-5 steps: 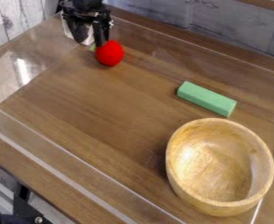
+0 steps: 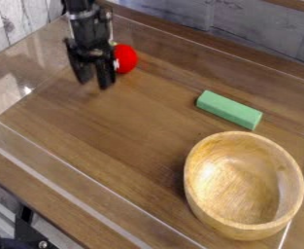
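My gripper (image 2: 94, 60) hangs over the wooden table at the upper left, blurred, so whether it is open or shut is unclear. Just right of it, partly behind it, is a red round object (image 2: 125, 56). A green block (image 2: 228, 110) lies at the middle right. A wooden bowl (image 2: 243, 222) stands at the lower right.
The table (image 2: 102, 146) is bare across its middle and lower left. Walls (image 2: 232, 29) border it at the back and upper left. The table's edge runs along the lower left, with dark items below.
My gripper has come down the view, toward the front, moving beside the red object. The red object, block and bowl look about where they were.
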